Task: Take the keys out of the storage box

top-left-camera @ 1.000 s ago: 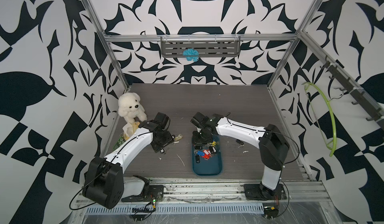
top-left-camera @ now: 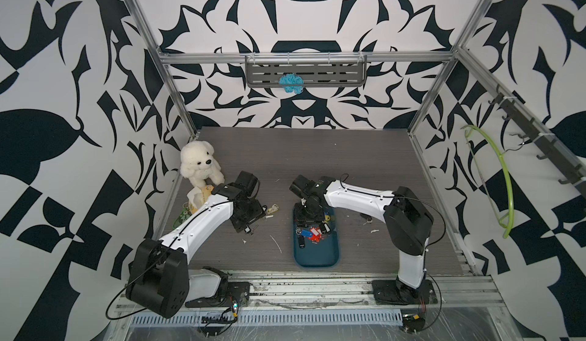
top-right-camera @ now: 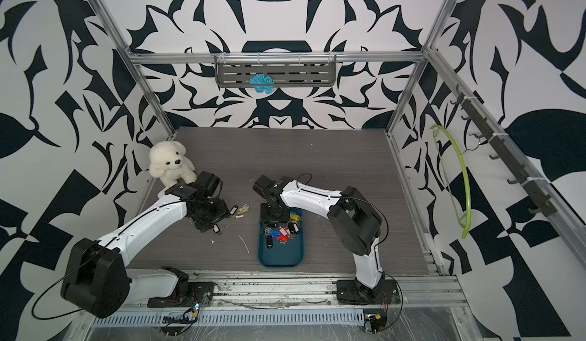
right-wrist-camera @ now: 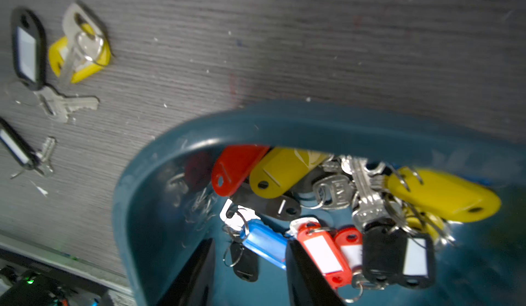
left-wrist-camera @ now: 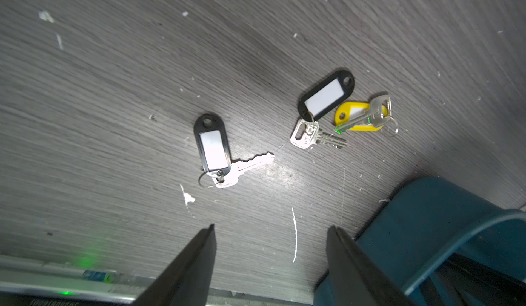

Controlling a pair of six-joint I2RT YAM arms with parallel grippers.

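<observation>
The blue storage box point(top-left-camera: 316, 256) holds a heap of keys with red, yellow, black and blue tags. In the right wrist view my right gripper is part open over the box's inside, its fingers apart. A blue tag point(right-wrist-camera: 264, 243) and a black tag point(right-wrist-camera: 246, 264) show in the gap between the fingers; contact cannot be told. Outside, keys with two black tags point(left-wrist-camera: 213, 149) and a yellow-tagged key point(left-wrist-camera: 368, 115) lie on the table. My left gripper is open above the table, empty, near those keys.
The box rim point(right-wrist-camera: 306, 122) curves close round the right gripper. A white plush dog point(top-left-camera: 200, 161) sits at the left edge. Another dark-tagged key point(top-left-camera: 365, 217) lies right of the box. The table's back half is clear.
The right arm has lowered slightly and shifted a little left and toward the front, its gripper now covering more of the box's far end. My left arm has stayed still.
</observation>
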